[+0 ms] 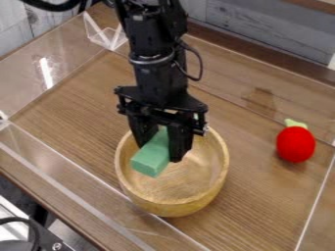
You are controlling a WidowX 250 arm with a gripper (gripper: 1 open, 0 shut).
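The black gripper [157, 125] is over a pale yellow bowl [183, 196], shut on a mint-green block [152, 152] that hangs over the bowl's upper left interior. The fingertips are partly hidden by the block and the gripper's own body.
A red round object with a green top [295, 144] lies on the wooden surface [78, 118] to the right of the bowl. The surface left of and behind the bowl is mostly clear. A dark cable loops at the bottom left.
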